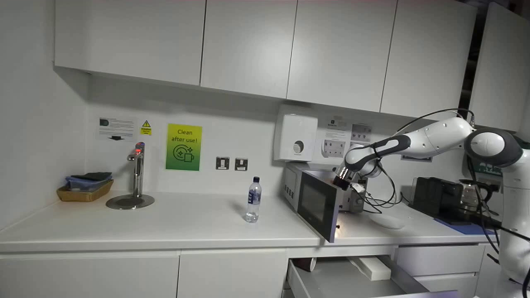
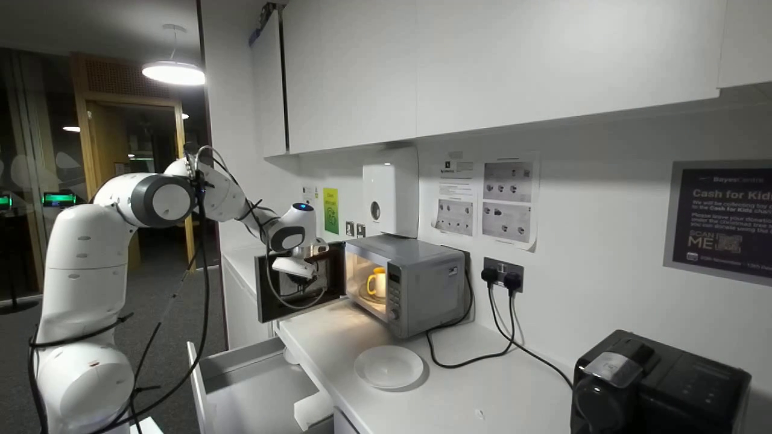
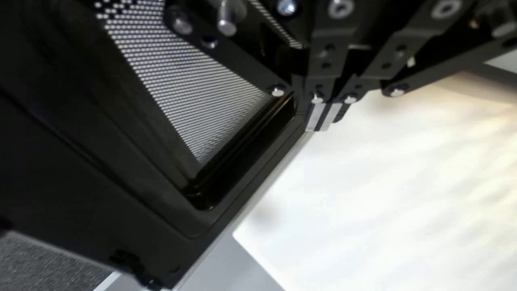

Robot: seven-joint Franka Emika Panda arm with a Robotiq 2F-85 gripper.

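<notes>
The microwave (image 2: 434, 282) stands on the counter with its dark door (image 1: 318, 201) swung open. Inside its lit cavity sits a yellow and white mug (image 2: 377, 282). On the inner side of the door is my gripper, its fingers together and nothing showing between them. In the wrist view the fingertips are close to the door's inner edge; whether they touch it cannot be told. In exterior view 1 the door hides the fingertips.
A white plate (image 2: 389, 366) lies on the counter before the microwave. Below, a drawer (image 1: 338, 280) is pulled out. A water bottle (image 1: 253, 199) stands left of the microwave, and a black coffee machine (image 2: 658, 387) is farther right. The left counter is mostly clear.
</notes>
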